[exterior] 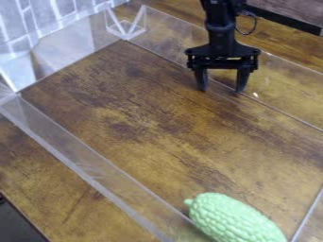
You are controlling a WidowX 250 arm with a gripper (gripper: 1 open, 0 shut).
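My black gripper (221, 76) hangs at the upper right, low by the clear plastic wall at the back right, its two fingers pointing down and apart with nothing visible between them. A light green, bumpy corn-shaped object (235, 219) lies at the bottom right, far from the gripper and partly cut off by the frame's edge.
Clear plastic walls (76, 161) box in the wooden surface (139, 123). The middle and left of the enclosed floor are bare. A tiled backdrop stands at the upper left, and a small white speck lies just right of the gripper.
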